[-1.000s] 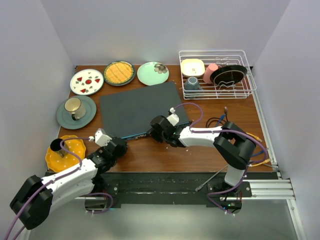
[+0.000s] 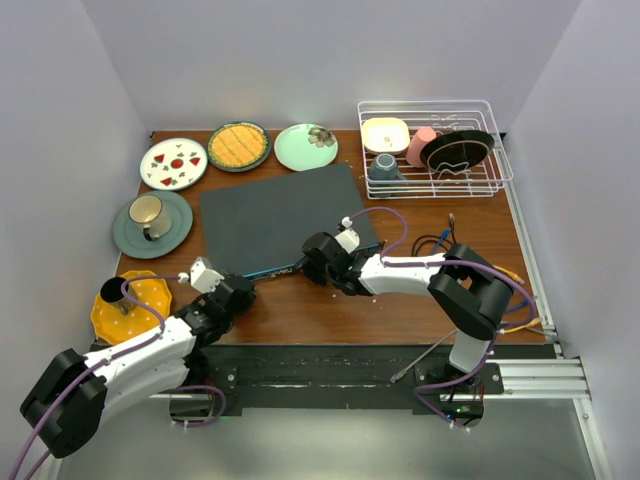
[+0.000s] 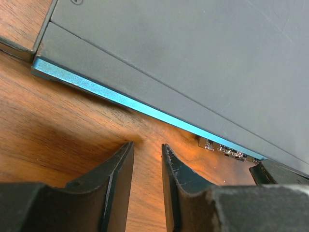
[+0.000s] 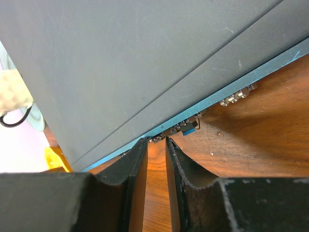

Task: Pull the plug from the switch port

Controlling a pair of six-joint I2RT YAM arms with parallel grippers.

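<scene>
A dark grey switch (image 2: 280,215) with a blue front strip lies on the wooden table, ports along its lower front edge. In the right wrist view a small blue-and-black piece (image 4: 188,129) sits at the row of ports. My right gripper is at that edge, fingertips close together by the ports; whether anything is between them is hard to see. My left gripper is just off the switch's front edge, over bare wood, fingers part open with nothing between them. The right gripper's tip shows at the right in the left wrist view.
Plates, a mug (image 2: 148,215) and a yellow dish (image 2: 130,310) stand at left and back. A wire dish rack (image 2: 432,182) is at back right. Cables (image 2: 440,240) lie to the right. The front of the table between the arms is mostly clear.
My right arm has shifted very slightly at the switch's edge. Otherwise nothing visible differs in the top view.
</scene>
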